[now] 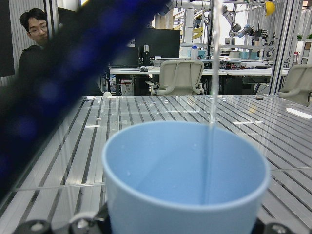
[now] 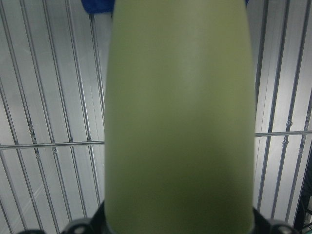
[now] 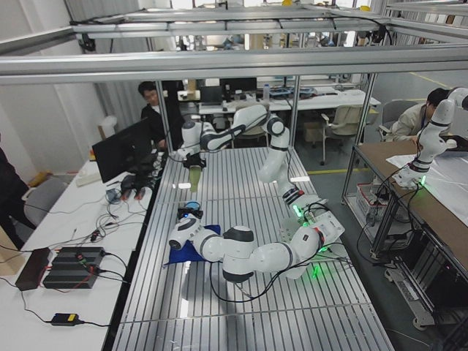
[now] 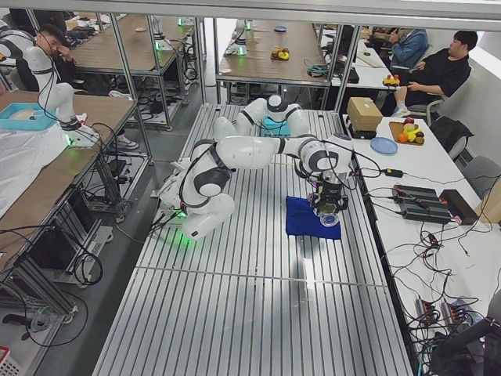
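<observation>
In the left wrist view a light blue cup (image 1: 185, 214) fills the lower middle, upright, with my left gripper (image 3: 189, 214) shut on it low over the blue cloth (image 3: 183, 252). A thin clear vertical streak shows above and inside the cup; I cannot tell what it is. My right gripper (image 3: 193, 164) is shut on a tall pale green container (image 2: 179, 117), which is raised just above the blue cup in the camera left view and fills the middle of the right wrist view. Its contents are hidden.
The slatted metal table (image 4: 235, 329) is otherwise mostly clear. A side desk (image 3: 44, 314) with a monitor, cables and black boxes runs along its left in the camera left view. Frame posts and beams surround the arms. A person sits behind the far end.
</observation>
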